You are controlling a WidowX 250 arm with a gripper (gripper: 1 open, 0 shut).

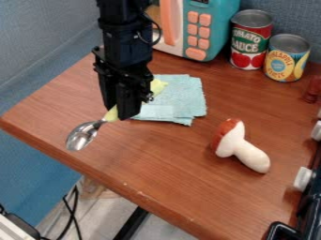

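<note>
My black gripper (126, 105) is above the left part of the wooden table (163, 178), shut on a spoon with a yellow handle and a silver bowl (81, 136), which points down-left toward the table's left edge. A light blue folded cloth (178, 101) lies just behind and right of the gripper. The fingertips are partly hidden by the dark gripper body.
A white and red mushroom-like toy (245, 150) lies at right. Two cans (251, 37) and a teal toy microwave (201, 23) stand at the back. Black equipment lines the right edge. The front middle is clear.
</note>
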